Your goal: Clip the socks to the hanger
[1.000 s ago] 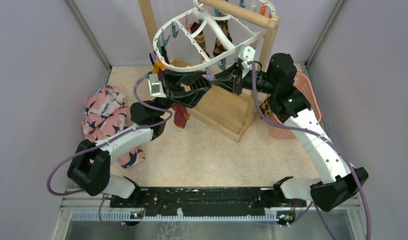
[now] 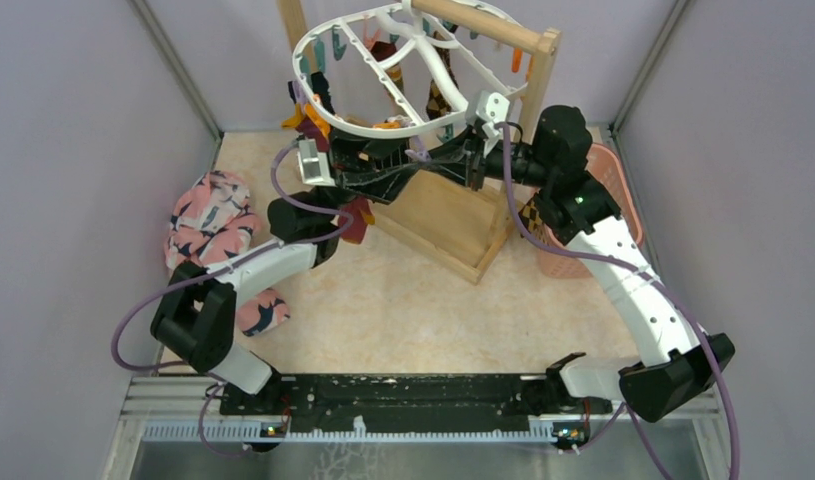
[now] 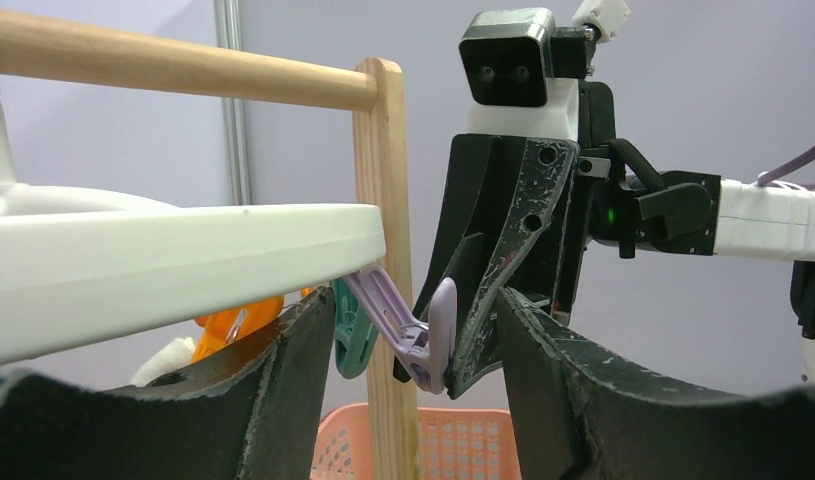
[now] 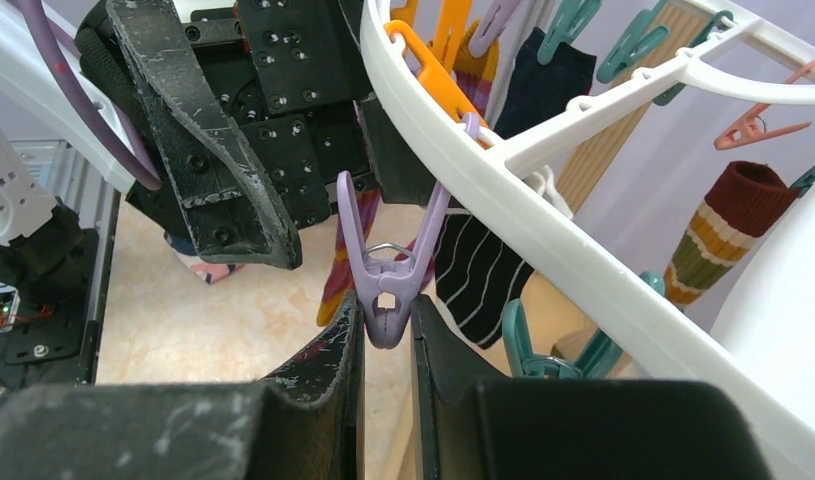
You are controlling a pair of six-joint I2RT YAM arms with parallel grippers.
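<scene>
A lilac clip (image 3: 408,335) hangs from the white hanger ring (image 3: 183,240). My right gripper is shut on the tail of that clip, whose prongs point up toward the ring. My left gripper stands part open around the clip in its wrist view, its fingers close to the right gripper. Socks hang from other clips, including a striped one (image 4: 728,225) and a black lined one (image 4: 478,275).
A wooden stand (image 2: 538,70) carries the hanger. A pink basket (image 2: 608,175) stands at the right, and pink patterned fabric (image 2: 208,230) lies at the left. The front table is clear.
The left arm has shifted right along with its gripper and elbow. The hanger ring has swung slightly over the last second. The right arm has barely moved.
</scene>
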